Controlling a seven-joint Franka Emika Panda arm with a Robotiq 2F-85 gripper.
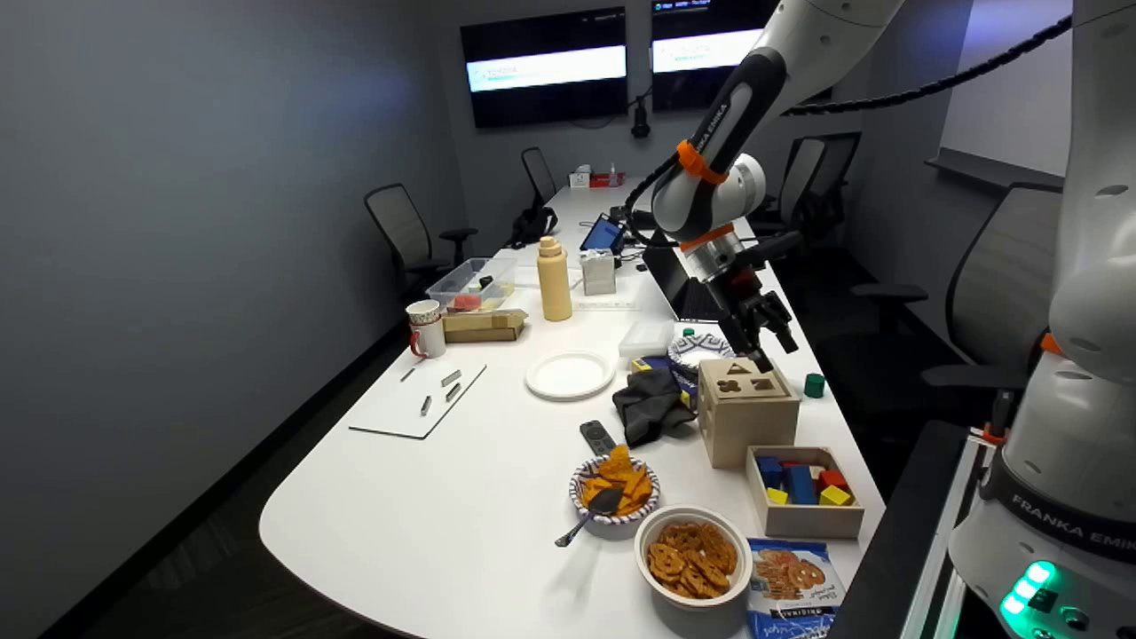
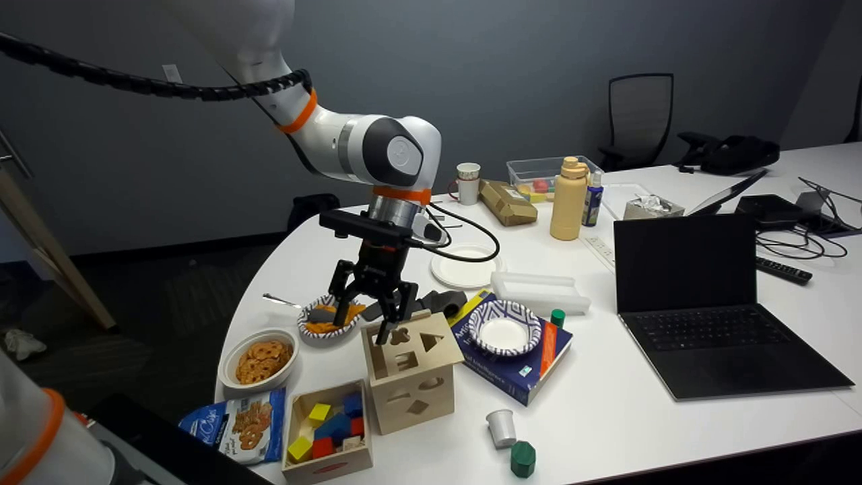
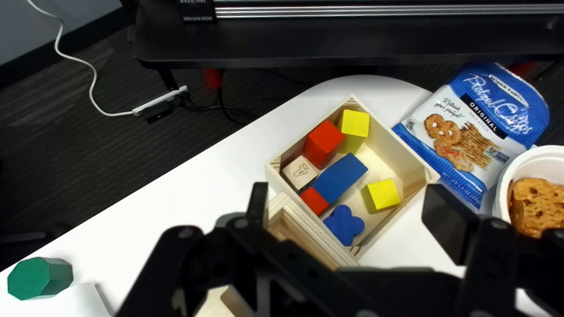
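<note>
My gripper stands open above the wooden shape-sorter box, its fingers wide apart with nothing between them. Cut-out holes show in the box's top and side. Beside it, the shallow wooden tray holds several blocks, among them a yellow block, a red block, a blue block and a blue clover-shaped block. In the wrist view the gripper covers most of the sorter box. A green block lies on the table apart from the tray, near a small grey cup.
A pretzel bag, a bowl of pretzels and a bowl of chips crowd the tray's side. Behind the sorter box are a book with a patterned bowl and a laptop. The table's left front is clear.
</note>
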